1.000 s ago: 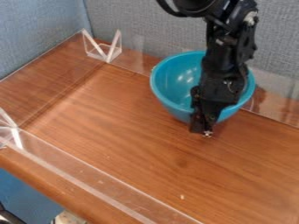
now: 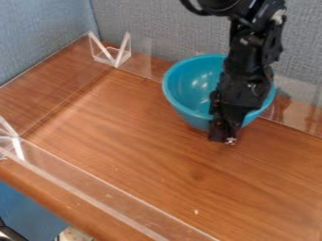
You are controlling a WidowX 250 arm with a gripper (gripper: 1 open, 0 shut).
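Note:
A turquoise bowl (image 2: 189, 89) sits on the wooden table toward the back right. The black arm reaches down from the top, and its gripper (image 2: 227, 135) is low at the bowl's front right, overlapping the bowl in the view. A small silvery bit shows at the fingertips. Whether the fingers are open, shut or holding something is unclear.
The wooden table (image 2: 126, 160) is clear to the left and front. Clear panels line its edges, with white brackets (image 2: 111, 52) at the back left. Grey padded walls stand behind.
The arm and gripper have shifted very slightly, with the fingertips a touch to the right and up. The bowl looks unmoved.

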